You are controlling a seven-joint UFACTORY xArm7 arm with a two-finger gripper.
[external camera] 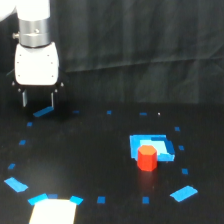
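Observation:
In the camera view a red block (147,158) with an angular outline stands on the dark table, right of the middle. It overlaps the front edge of a blue square (169,154) with a whitish middle; whether it touches that square or stands just in front, I cannot tell. My gripper (38,98) hangs at the upper left, far from the block. Its two thin dark fingers are spread apart and nothing shows between them.
Blue tape pieces mark the table, such as a strip (184,193) at the lower right and another (15,184) at the left. A pale yellow object (53,211) is cut off by the bottom edge. The table's middle is clear.

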